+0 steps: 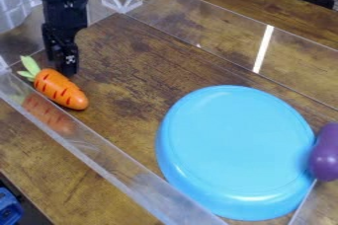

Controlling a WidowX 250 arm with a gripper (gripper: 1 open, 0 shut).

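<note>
An orange toy carrot [59, 89] with pale green leaves lies on the wooden surface at the left, along the clear front wall of the enclosure. The black gripper [61, 46] is above and behind the carrot's leafy end, near the back left wall, apart from the carrot's body. Its fingers are dark and small in view, so whether they are open or shut is unclear.
A large blue plate [231, 150] fills the right foreground. A purple object [322, 152] sits at its right edge. Clear plastic walls border the area. The middle of the wooden surface is bare.
</note>
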